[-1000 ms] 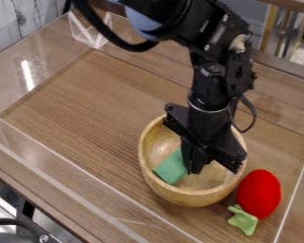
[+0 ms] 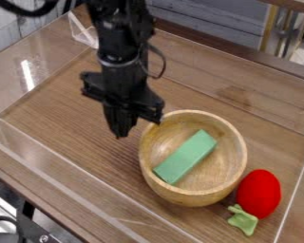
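The black gripper [image 2: 118,119] hangs over the wooden table at the centre left, pointing down, shut with nothing visible between its fingers. It is left of a tan wooden bowl [image 2: 227,173]. A green rectangular block [image 2: 185,158] lies inside the bowl, tilted diagonally.
A red object [image 2: 258,194] with a light green piece [image 2: 242,222] at one end lies to the right of the bowl. The table [image 2: 53,152] is clear at left. A clear object stands at the top left, and a wooden structure is at the top right.
The gripper has moved left and up, away from over the bowl. The green block stays in the bowl and is now fully visible.
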